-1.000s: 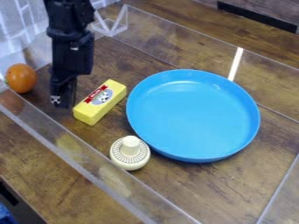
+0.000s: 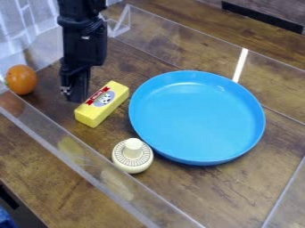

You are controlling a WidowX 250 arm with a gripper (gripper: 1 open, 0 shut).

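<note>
The black gripper [image 2: 74, 85] comes down at the upper left, just left of a yellow box [image 2: 103, 105] with a red and white label. An orange round object [image 2: 20, 79] sits further left. A blue plate [image 2: 197, 120] lies to the right, and a white ribbed object with a knob [image 2: 132, 157] stands below the box. Whether the fingers are open or shut is unclear.
The wooden table [image 2: 238, 187] has bare room at the back and bottom right. A clear edge or panel crosses the lower left diagonally.
The gripper has shifted slightly to the right. The box, plate and other objects look unmoved.
</note>
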